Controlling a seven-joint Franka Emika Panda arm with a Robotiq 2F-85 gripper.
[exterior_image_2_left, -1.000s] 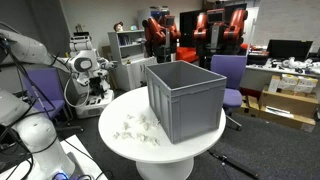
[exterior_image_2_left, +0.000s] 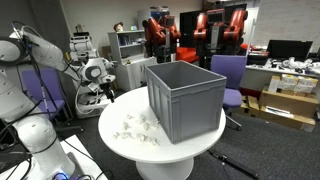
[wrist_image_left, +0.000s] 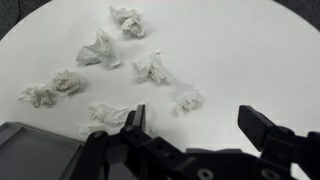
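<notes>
Several crumpled white papers lie scattered on the round white table (exterior_image_2_left: 118, 120). In the wrist view, one crumpled paper (wrist_image_left: 187, 102) sits closest to the gap between my fingers, and a longer piece (wrist_image_left: 110, 116) lies partly behind the left finger. Others rest farther off, such as a paper (wrist_image_left: 152, 68) near the middle and a paper (wrist_image_left: 128, 22) at the top. My gripper is open above the table, its fingers wide apart and empty. From outside, the gripper (exterior_image_2_left: 109, 92) appears at the table's left edge.
A tall grey bin (exterior_image_2_left: 186, 112) stands on the table's right half; its rim (wrist_image_left: 50, 135) shows at the wrist view's lower left. Another white robot (exterior_image_2_left: 95, 72) stands behind the arm. A purple chair (exterior_image_2_left: 230, 75) is beyond the table.
The arm has swung to the right and reached out, bringing the gripper nearer to the table. Papers and bin have stayed put.
</notes>
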